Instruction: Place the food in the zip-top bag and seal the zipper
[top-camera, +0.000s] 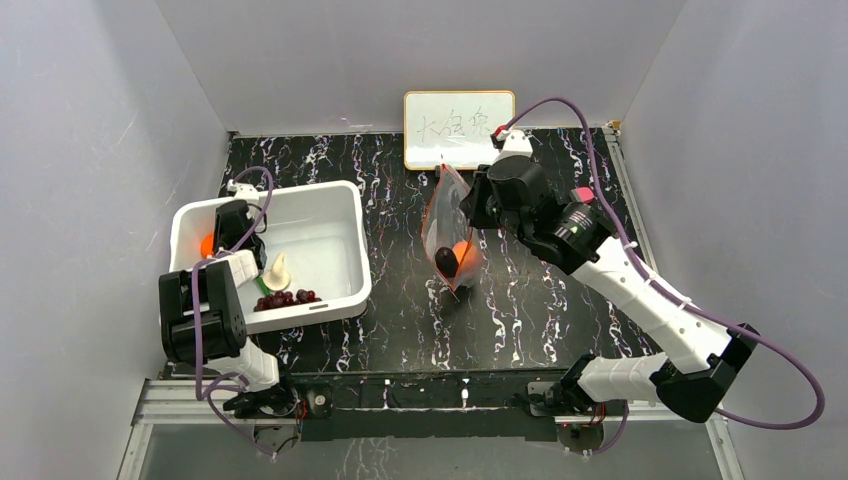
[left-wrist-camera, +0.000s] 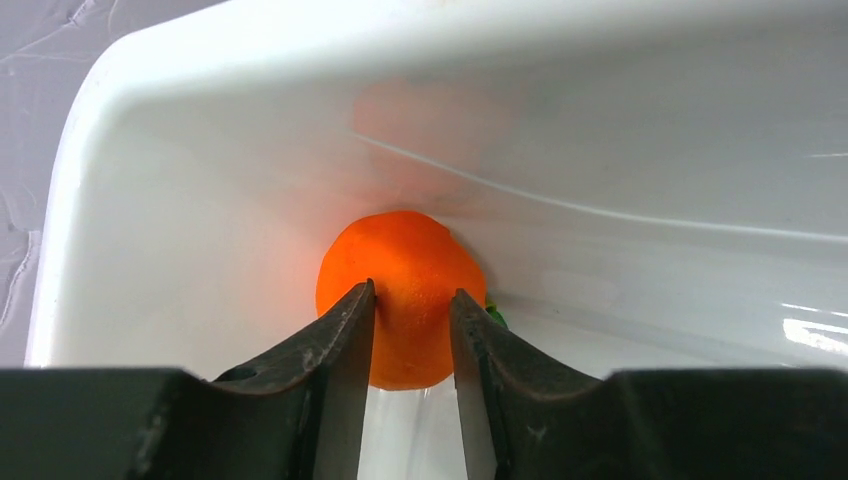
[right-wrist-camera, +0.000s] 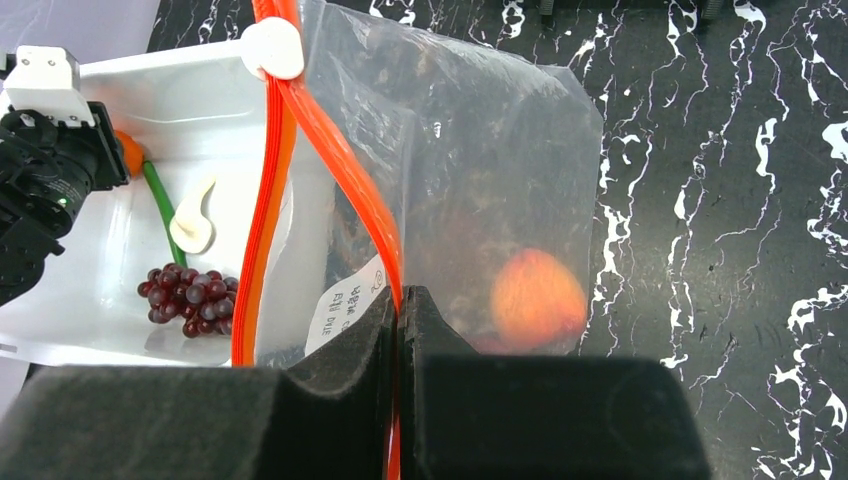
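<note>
In the top view the clear zip top bag (top-camera: 436, 222) hangs upright with its mouth gaping. A dark oval food item (top-camera: 446, 262) and an orange-red round fruit (top-camera: 468, 256) lie at its bottom. My right gripper is shut on the bag's orange zipper edge (right-wrist-camera: 348, 165). Down in the white bin's corner is a bright orange food item (left-wrist-camera: 400, 255) with a bit of green beside it. Over that item my left gripper stands part open, a fingertip at either side of its nearer part; whether they touch it I cannot tell.
The white bin (top-camera: 350, 240) also holds dark grapes (right-wrist-camera: 195, 298), a pale pear-shaped item (right-wrist-camera: 193, 220) and a long green one (right-wrist-camera: 160, 212). A whiteboard (top-camera: 460, 128) stands at the back. Bare black marbled table (top-camera: 520, 320) lies right of the bag.
</note>
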